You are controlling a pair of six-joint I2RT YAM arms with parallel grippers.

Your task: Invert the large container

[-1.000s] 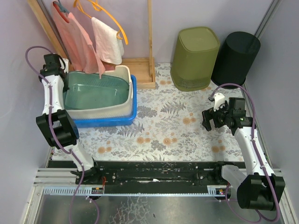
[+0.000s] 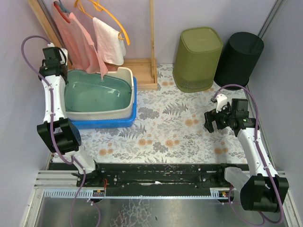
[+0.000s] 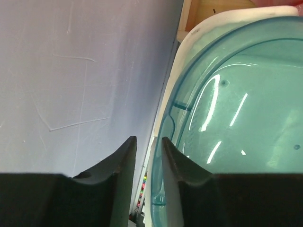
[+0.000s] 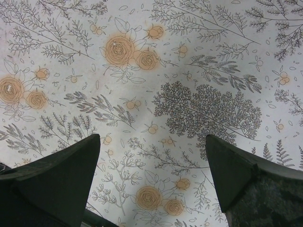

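Observation:
The green container [image 2: 97,94] sits inside a cream tub [image 2: 104,114] and a blue tray [image 2: 111,123] at the left. In the left wrist view its clear teal rim runs up past my left gripper, whose fingertips are at that left rim, slightly apart; whether they touch it I cannot tell. My right gripper [image 2: 211,120] stands open over the patterned mat, nothing between its fingers.
An olive bin [image 2: 198,56] and a black bin [image 2: 237,59] stand at the back right. Pink clothing [image 2: 75,42] and a white towel [image 2: 108,40] hang over the container on hangers. The mat's middle is clear.
My left gripper and wrist have moved slightly along the container's left side in the top view. The right arm has not moved.

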